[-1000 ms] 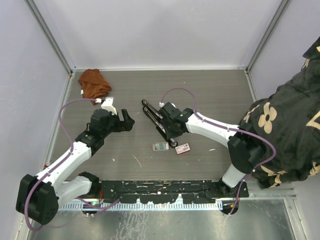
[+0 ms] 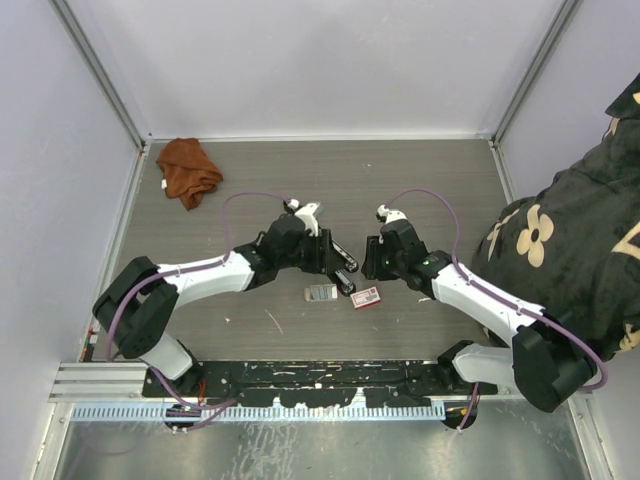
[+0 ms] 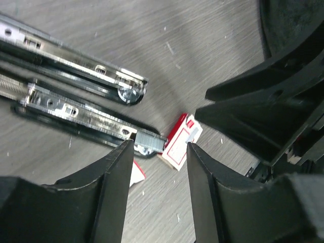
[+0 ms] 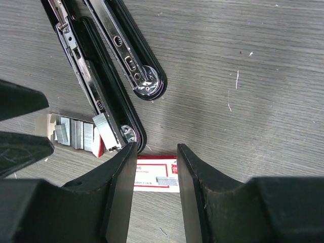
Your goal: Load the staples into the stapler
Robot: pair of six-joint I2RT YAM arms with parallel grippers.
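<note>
Two black and silver staplers lie open, side by side. At the end of one stapler, a short staple strip (image 4: 105, 130) sits at the channel, slightly askew to it. My left gripper (image 2: 325, 250) hovers over the staplers, hiding part of them. In the left wrist view its fingers (image 3: 114, 177) are apart with nothing between them. To the staplers' right is my right gripper (image 2: 373, 258), fingers (image 4: 119, 177) also parted and empty. An open box of staples (image 4: 76, 134) lies beside one stapler's end.
A red and white box piece (image 4: 152, 174) with a small grey strip on it lies near that stapler's tip. Brown cloth (image 2: 188, 172) is at the back left, and a flowered dark fabric (image 2: 560, 230) at the right. The table between is mostly clear.
My left gripper has come rightward from the left side to above the staplers. The right gripper has drawn off the staplers to the right. The staplers and boxes appear unmoved.
</note>
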